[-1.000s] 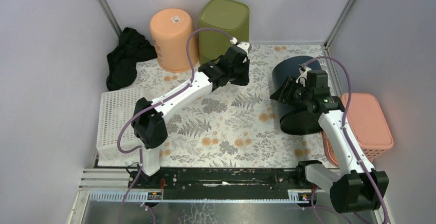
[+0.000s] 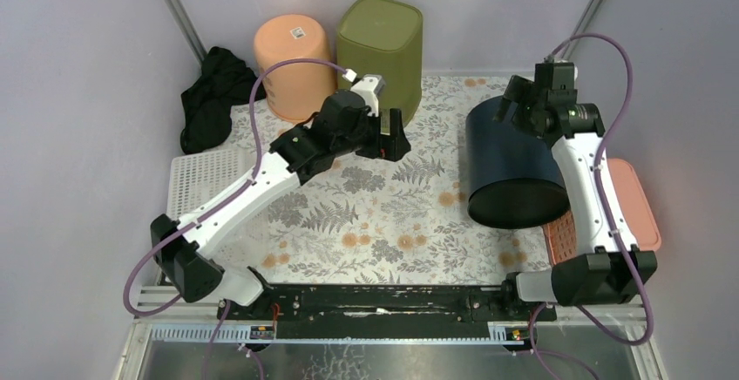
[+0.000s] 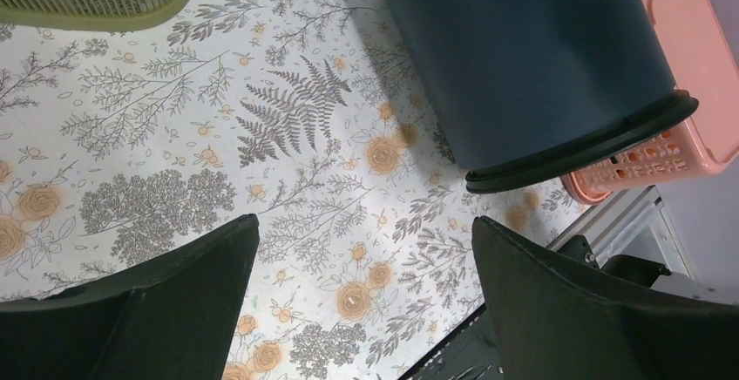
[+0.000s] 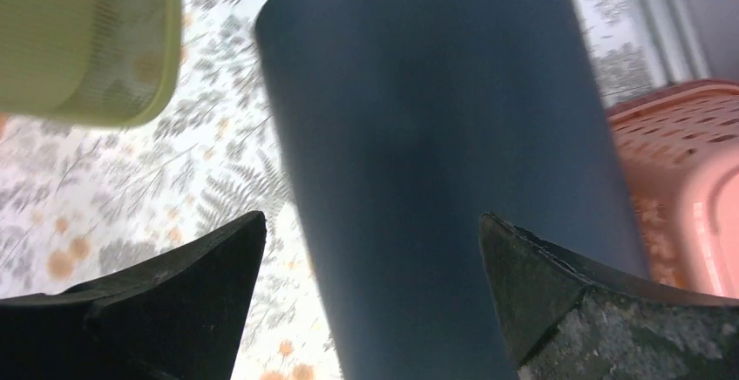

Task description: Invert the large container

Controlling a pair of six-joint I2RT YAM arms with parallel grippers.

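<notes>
A large dark blue container [image 2: 510, 149] lies on its side at the right of the patterned mat, its dark mouth toward the front. In the left wrist view the container [image 3: 532, 57] shows its rounded side and black rim at upper right. My right gripper [image 2: 509, 101] hangs open over its far end; in the right wrist view the container [image 4: 410, 136] fills the middle, seen beyond the spread fingers [image 4: 187, 284]. My left gripper [image 2: 389, 142] is open over the mat's middle, well left of the container, only mat between its fingers.
A green bin [image 2: 379, 40] and an orange bin [image 2: 292, 66] stand at the back, with black cloth [image 2: 218, 97] beside them. A white basket [image 2: 187, 197] sits left. The pink basket [image 2: 627, 197] is close on the container's right. Mid-mat is clear.
My right gripper has moved back and up over the container, which has shifted a little and now lies more squarely to the front. The left gripper has moved left, its fingers now visibly apart.
</notes>
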